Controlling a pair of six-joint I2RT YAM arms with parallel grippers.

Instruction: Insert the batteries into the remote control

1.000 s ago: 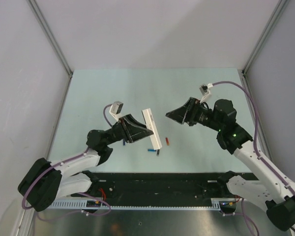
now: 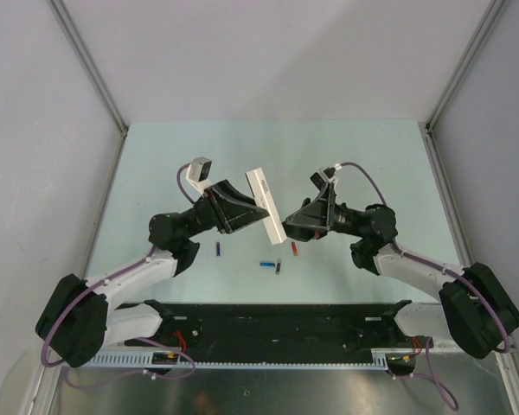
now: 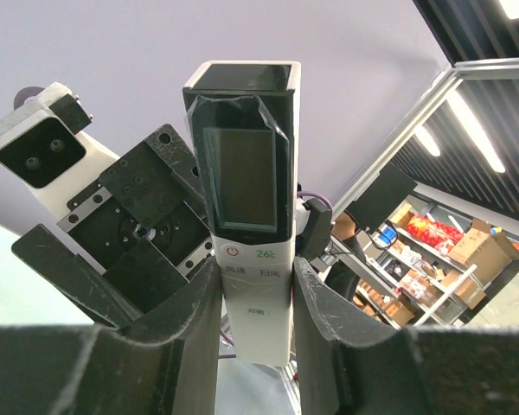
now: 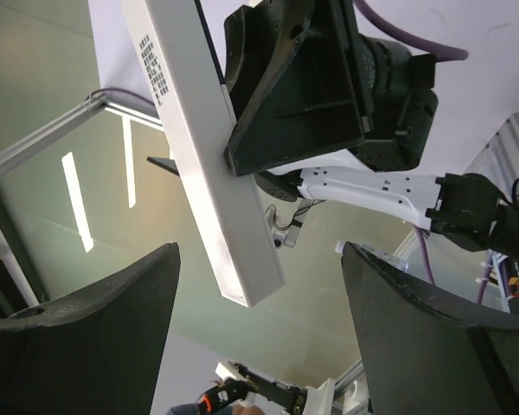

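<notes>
A white remote control (image 2: 265, 204) is held upright by my left gripper, shut on its lower part; in the left wrist view its dark screen faces the camera. My right gripper is open, close to the remote, whose side and lower end show between and beyond its fingertips in the right wrist view; whether they touch cannot be told. Several small batteries lie on the table: a dark one (image 2: 218, 249), a blue one (image 2: 267, 264), a dark one (image 2: 278, 267) and a red one (image 2: 294, 248).
The pale table (image 2: 173, 147) is clear behind the arms. Walls and rails border it on the sides and back. Its dark front edge (image 2: 268, 320) runs below the batteries.
My right arm has come leftward to the remote. My left gripper has moved a little toward the back with the remote in it.
</notes>
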